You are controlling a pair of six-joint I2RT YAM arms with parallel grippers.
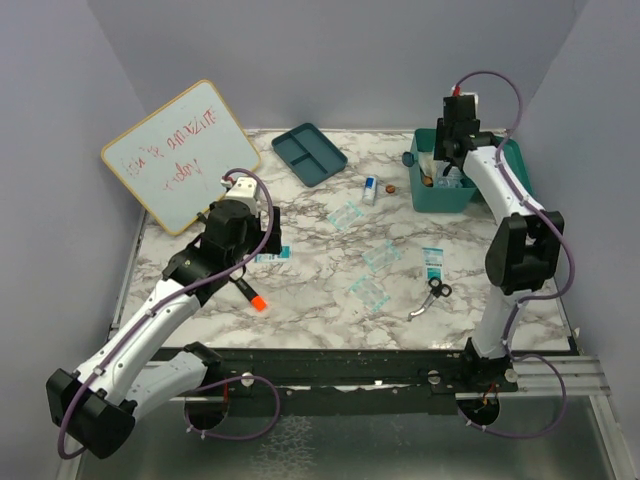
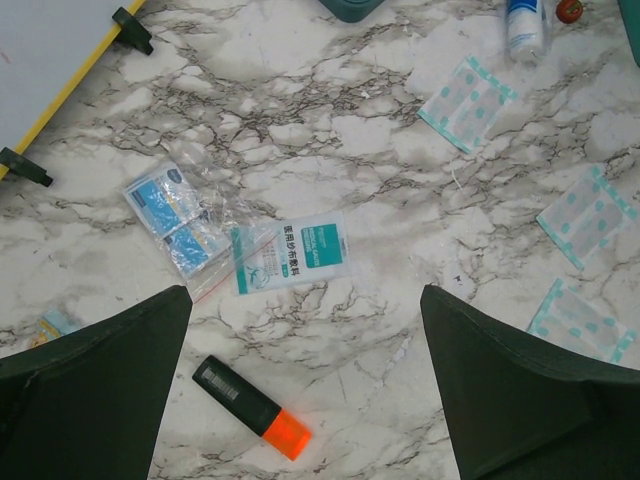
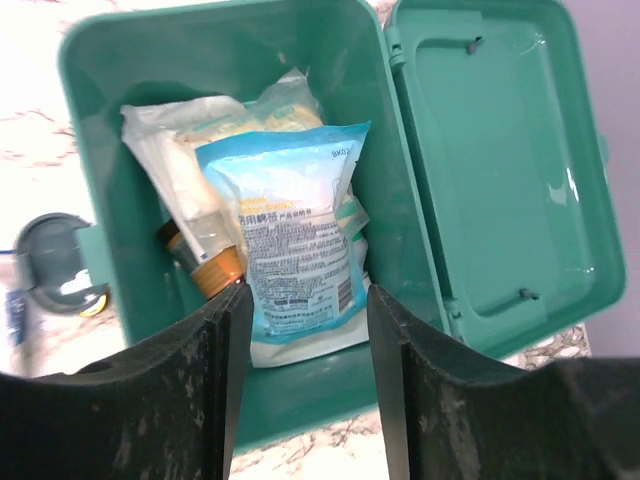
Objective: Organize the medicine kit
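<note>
The teal kit box (image 3: 100, 130) holds several packets, a small bottle (image 3: 215, 270) and, on top, a blue-edged white packet (image 3: 295, 240). My right gripper is over the box, its fingers apart, with the packet below between them. My left gripper stands open over the table's left side, above a gauze packet (image 2: 290, 250), a bagged blue packet (image 2: 175, 220) and an orange-capped marker (image 2: 250, 405).
A divided tray (image 1: 309, 154) lies at the back, a whiteboard (image 1: 170, 150) at left. A tube (image 1: 369, 190), scissors (image 1: 430, 300) and several clear-blue packets (image 1: 380, 255) are spread on the table.
</note>
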